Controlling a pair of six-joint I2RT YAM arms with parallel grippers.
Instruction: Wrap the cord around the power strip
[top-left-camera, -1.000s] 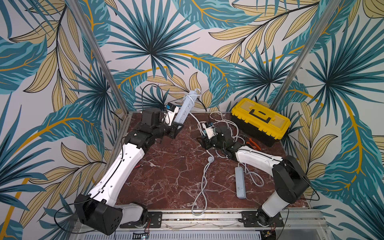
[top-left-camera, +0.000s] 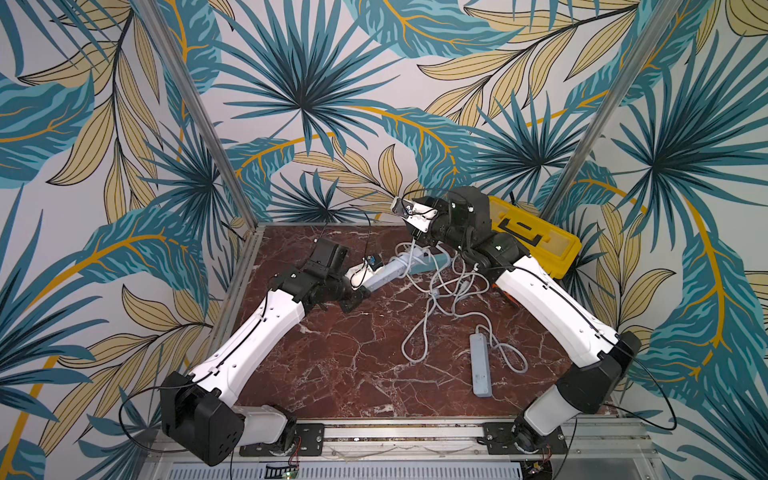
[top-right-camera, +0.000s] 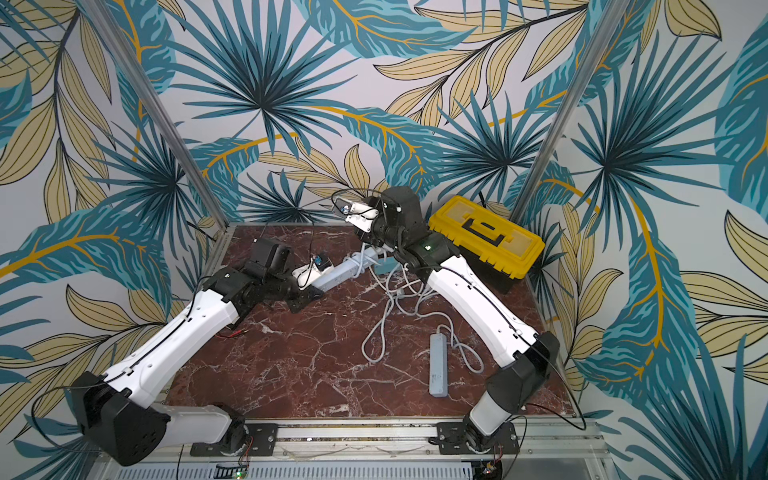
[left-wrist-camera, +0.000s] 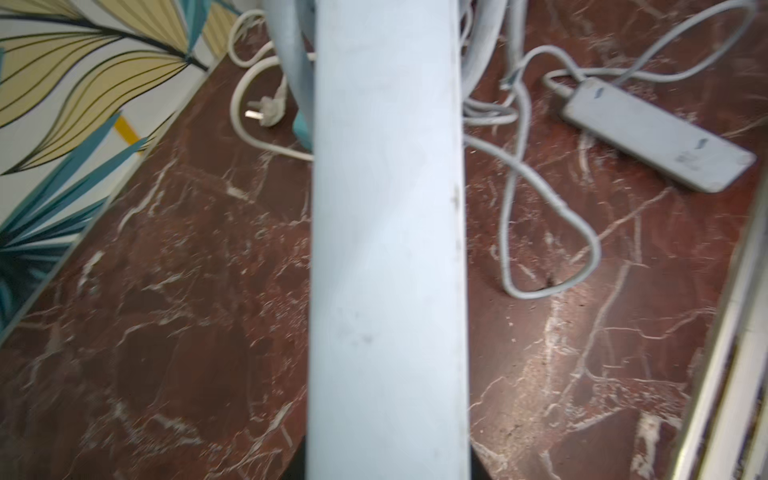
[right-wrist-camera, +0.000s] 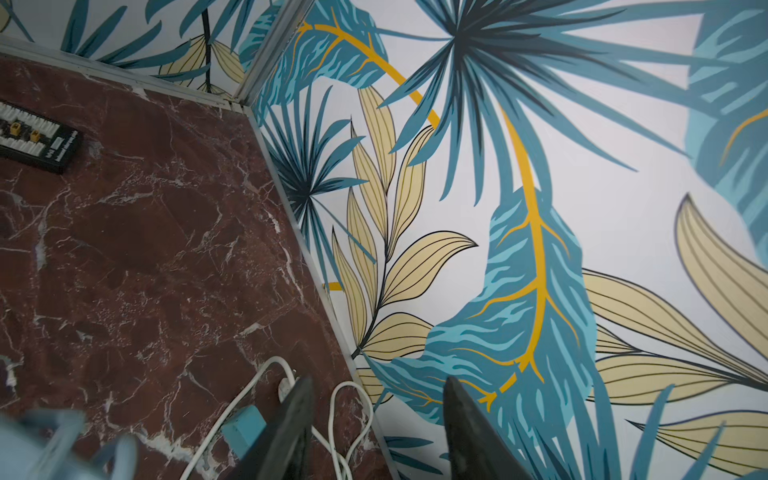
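Observation:
The pale grey-blue power strip (top-left-camera: 385, 273) slants toward the back middle, its near end in my left gripper (top-left-camera: 361, 289), which is shut on it. In the left wrist view the strip (left-wrist-camera: 388, 240) fills the centre, with turns of grey cord (left-wrist-camera: 484, 48) around its far end. More cord (top-left-camera: 436, 308) lies in loose loops on the table, to the right of the strip. Over the strip's far end hovers my right gripper. Its fingers (right-wrist-camera: 289, 432) look apart in the right wrist view; whether cord is caught between them does not show. A white plug (left-wrist-camera: 272, 110) lies on the table.
A second, smaller grey strip (top-left-camera: 480, 364) lies at the front right, cord attached. At the back right stands a yellow and black toolbox (top-right-camera: 485, 232). A teal block (right-wrist-camera: 244, 428) is near the strip's far end. The front left of the table is clear.
The strip has swung down and to the right from its raised tilt. My right gripper has moved up and back to the strip's far end, and the long cord loop has drawn back from the front edge.

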